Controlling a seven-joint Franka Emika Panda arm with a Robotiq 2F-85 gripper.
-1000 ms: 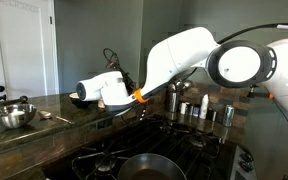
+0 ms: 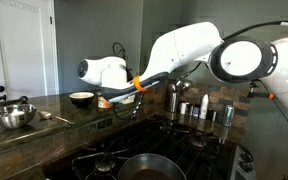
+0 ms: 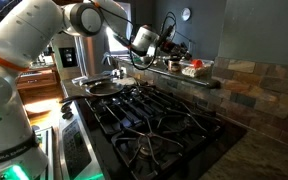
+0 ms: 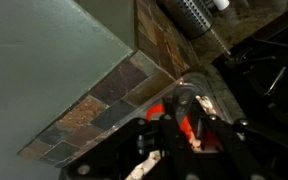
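Observation:
In the wrist view my gripper points down over a clear container [image 4: 222, 98] with red and pale things in it. A small greyish rounded thing [image 4: 184, 97] shows at the fingertips. The fingers look closed around it, but the dark picture hides what it is. From the side, the gripper [image 3: 170, 48] hangs above the raised counter ledge, near the container of red things [image 3: 196, 68]. In the first exterior view the arm's white wrist [image 2: 104, 72] blocks the fingers, with an orange-red patch [image 2: 104, 102] just beneath it.
A black bowl [image 2: 81, 99], a metal bowl [image 2: 13, 117] and a metal spoon [image 2: 54, 118] rest on the ledge. Below, a dark pan [image 2: 151, 167] sits on the gas stove [image 3: 154, 125]. Bottles and canisters [image 2: 204, 107] stand along the back wall. A perforated metal cylinder [image 4: 188, 15] is near the gripper.
The arm's wrist has risen over the last second. The black bowl, partly covered by it before, now shows fully. Bowls, spoon and pan have stayed put.

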